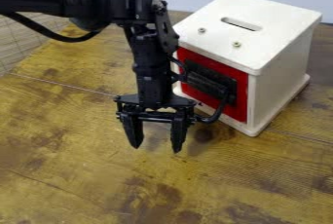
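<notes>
My black gripper (156, 136) hangs fingers-down over the wooden table, in front and to the left of a white wooden box (276, 82). Its two fingers stand apart with nothing between them. The box has a slot in its sloped top, two small metal fittings below the slot and a red front panel (236, 111) with a black part on it, partly hidden behind my arm and its cable.
The wooden table (78, 169) is bare to the left of and in front of the gripper. A tiled or wire-patterned surface lies beyond its far left edge, and a pale wall is behind the box.
</notes>
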